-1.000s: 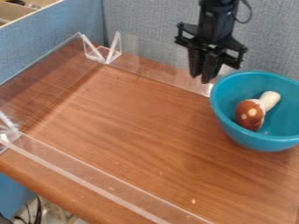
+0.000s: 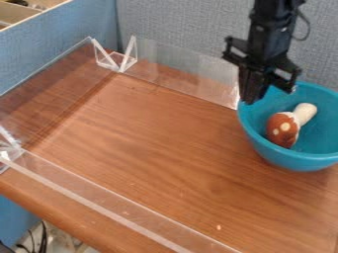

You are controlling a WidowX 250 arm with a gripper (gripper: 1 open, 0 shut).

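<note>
My black gripper [image 2: 248, 91] hangs over the back-left rim of a teal bowl [image 2: 258, 145] at the right of the camera view. It looks shut, with nothing visible between its fingers. Inside the bowl lies a toy mushroom [image 2: 283, 128], with a brown white-spotted cap and a pale stem pointing up and right. The gripper is above and left of the mushroom, apart from it.
The wooden table [image 2: 145, 158] is bare left of the bowl, bordered by low clear plastic walls with white corner brackets [image 2: 114, 59]. Grey fabric panels stand behind, a blue one at left, and cables show at lower left.
The gripper has shifted slightly right and down toward the bowl since a second ago. The bowl and mushroom have stayed in place.
</note>
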